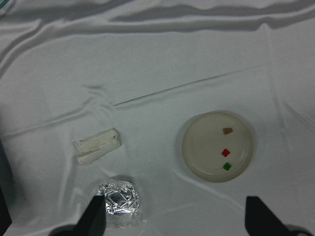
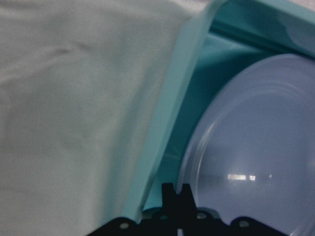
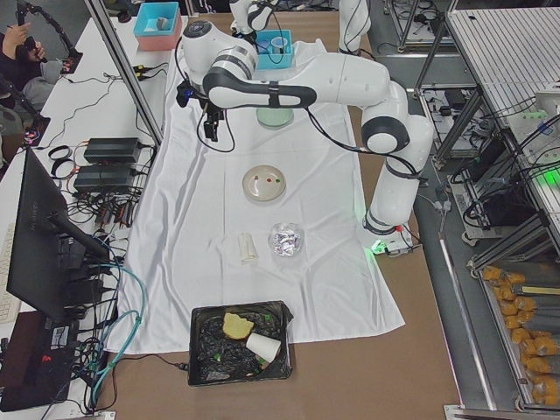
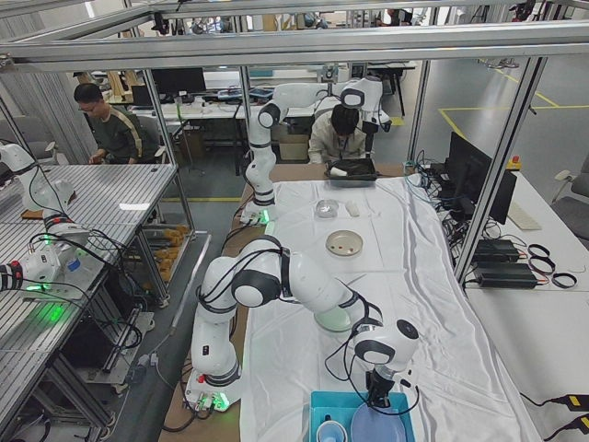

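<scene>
My left gripper hangs high over the cloth, fingers spread wide with nothing between. Below it are a beige plate [image 1: 206, 147] with small coloured bits, a folded white item [image 1: 98, 150] and a foil-covered bowl [image 1: 118, 201]. My right gripper has its fingertips close together at the near edge of a blue plate [image 2: 246, 142] inside a teal bin [image 2: 165, 113]; whether it grips the rim is unclear. A pale green plate [image 4: 333, 319] lies beside that bin.
A black lined tray [image 3: 200, 346] with a yellow sponge and a white cup stands at the table's end. Monitors and cables line one side.
</scene>
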